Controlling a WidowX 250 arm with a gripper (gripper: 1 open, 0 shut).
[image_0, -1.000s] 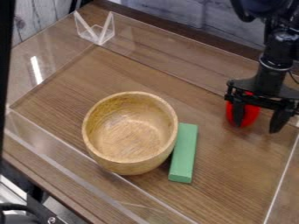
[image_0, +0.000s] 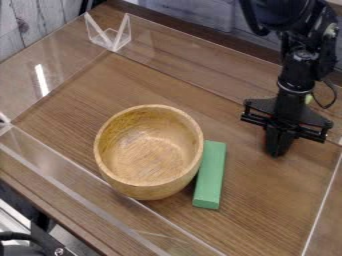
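My black gripper (image_0: 283, 134) reaches down low over the table at the right, its lower end at or near the wooden surface. Its fingers are dark and overlap in this view, so their state is hard to make out. The red object seen there earlier is hidden behind the gripper now. A small yellow-green thing peeks out at the right, behind the arm.
A large tan bowl (image_0: 147, 150) sits left of centre, with a green bar (image_0: 209, 175) beside it on the right. A clear wire-like holder (image_0: 110, 33) stands at the back left. The upper middle of the wooden table (image_0: 174, 70) is clear.
The gripper has moved slightly left and lower, now covering the red object that showed beside it a second ago.
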